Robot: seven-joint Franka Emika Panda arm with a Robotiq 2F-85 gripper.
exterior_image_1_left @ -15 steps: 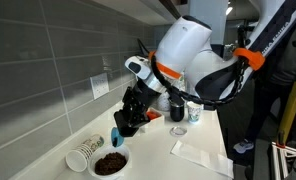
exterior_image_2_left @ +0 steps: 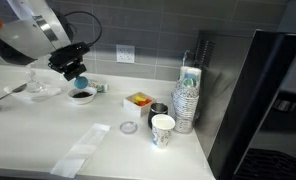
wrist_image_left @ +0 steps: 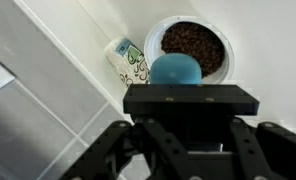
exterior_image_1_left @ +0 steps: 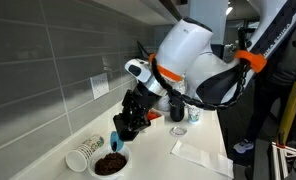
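My gripper is shut on a blue rounded object (wrist_image_left: 175, 69), which looks like a scoop or small cup; its full shape is hidden behind the fingers. Exterior view 1 has the blue object (exterior_image_1_left: 115, 141) hanging just over the white bowl (exterior_image_1_left: 96, 168), at its near-wall side. Dark brown beans or pellets (wrist_image_left: 194, 44) fill part of the bowl. From exterior view 2, the blue object (exterior_image_2_left: 81, 82) is above the back part of the bowl (exterior_image_2_left: 82, 100). Whether it holds anything cannot be made out.
A printed cup (exterior_image_1_left: 81, 156) lies on its side between bowl and tiled wall. Further along the counter stand a box with colourful items (exterior_image_2_left: 140, 103), a dark canister (exterior_image_2_left: 159, 113) and a white cup (exterior_image_2_left: 162, 130). A paper sheet (exterior_image_2_left: 80, 148) lies flat on the open front counter.
The arm's wrist has shifted very slightly, while the blue object stays over the bowl. Bowl and surrounding things have not moved.
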